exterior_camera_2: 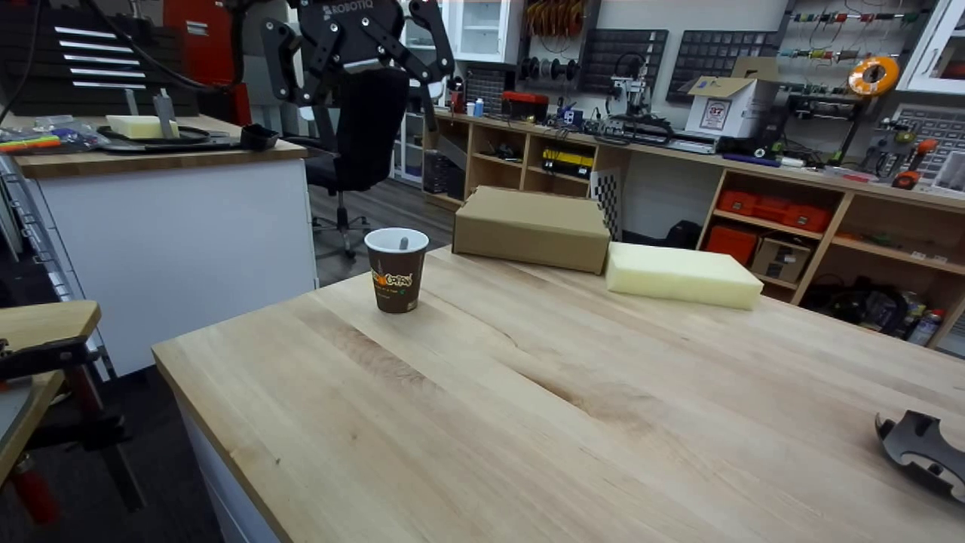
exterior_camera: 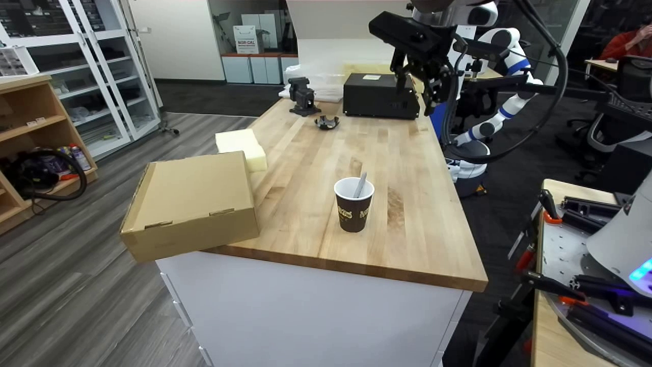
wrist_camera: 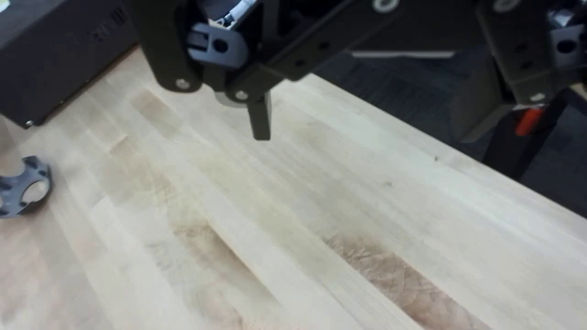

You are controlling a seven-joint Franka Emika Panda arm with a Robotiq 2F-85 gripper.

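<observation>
My gripper is open in the wrist view, its fingers (wrist_camera: 261,118) spread wide with only bare tabletop and floor showing between them. In exterior view 1, it hangs above the far right edge of the wooden table (exterior_camera: 422,244). Well away from it, near the table's close end, a dark brown paper cup (exterior_camera: 352,211) with a white inside stands upright. A grey stick-like thing (exterior_camera: 360,184) leans inside the cup. Exterior view 2 shows the same cup (exterior_camera_2: 396,279) upright on the wood; the wrist view does not include it.
A cardboard box (exterior_camera: 192,195) overhangs the table's left corner, beside a pale yellow foam block (exterior_camera: 242,147). Farther back are a curved black part (exterior_camera: 327,123), a black clamp-like device (exterior_camera: 303,97) and a black case (exterior_camera: 380,97). The table's middle is clear.
</observation>
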